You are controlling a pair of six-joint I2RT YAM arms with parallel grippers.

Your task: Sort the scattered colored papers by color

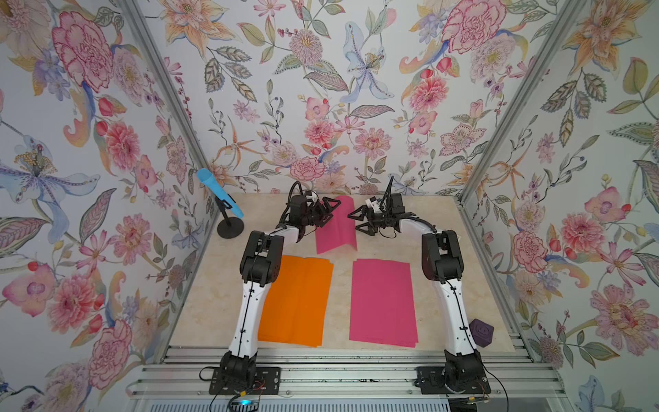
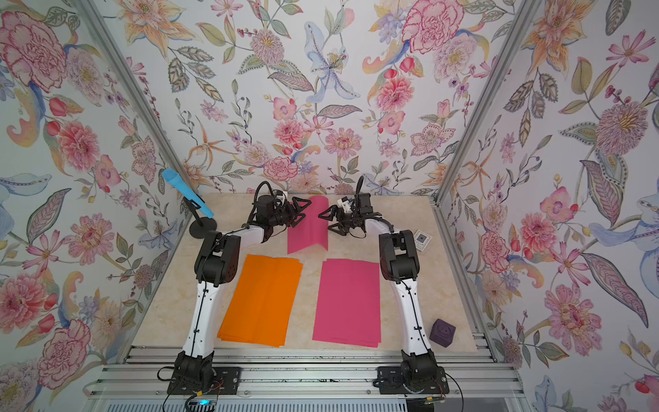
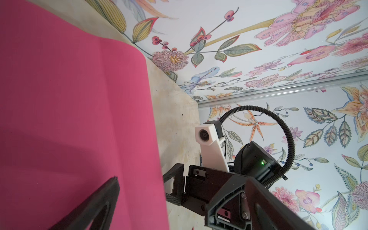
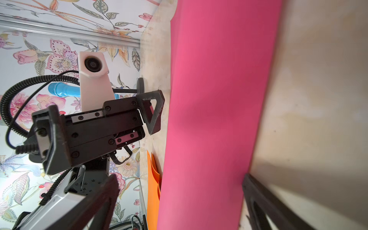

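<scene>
A pink paper (image 1: 337, 230) lies at the back middle of the table, its middle bowed up and its near end raised. At its left side my left gripper (image 1: 331, 211) stands open; in the left wrist view one finger (image 3: 101, 205) is over the paper and the sheet's edge lies between the two fingers. My right gripper (image 1: 359, 221) is open at the right side. In the right wrist view the paper (image 4: 214, 115) runs between its fingers, the right finger close against its edge. In front lie an orange stack (image 1: 295, 302) on the left and a pink stack (image 1: 383, 302) on the right.
A blue microphone (image 1: 218, 191) on a black stand is at the back left. A purple block (image 1: 481, 332) sits at the front right, and a small white card (image 2: 422, 240) lies behind the right arm. Bare table separates the two stacks.
</scene>
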